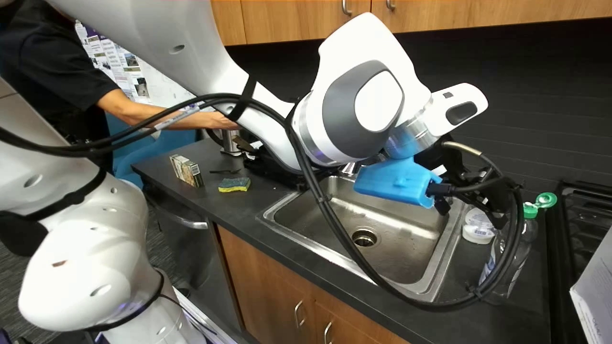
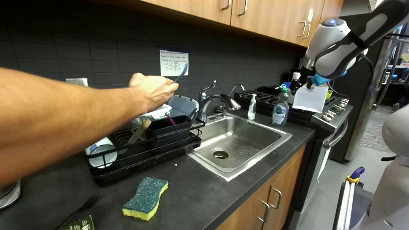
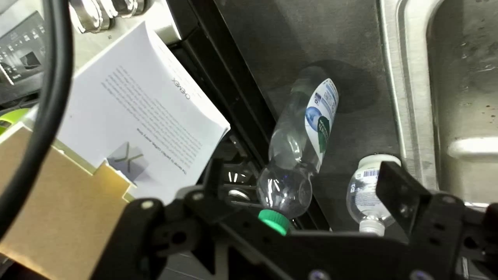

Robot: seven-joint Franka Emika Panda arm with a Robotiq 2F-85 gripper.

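Observation:
In the wrist view my gripper is open, its black fingers (image 3: 397,191) set wide apart with nothing held between them. Below it, in the gap, a clear dish soap bottle (image 3: 284,186) with a green cap stands on the counter. A smaller clear pump bottle (image 3: 366,198) shows near the right finger, partly covered by it. From exterior view 2, the gripper (image 2: 300,86) hangs beside the soap bottle's (image 2: 281,109) top, at the stove side; contact cannot be judged. Exterior view 1 shows the green cap flipped up, with the cable loop crossing in front of the bottle.
A steel sink (image 2: 239,141) is empty. A person's arm (image 2: 96,103) reaches over the dish rack (image 2: 142,163), with a thin bluish item in hand. A sponge (image 2: 145,197) and a black fork (image 2: 82,207) lie on the counter. A white and brown cardboard box (image 3: 144,102) stands on the stove.

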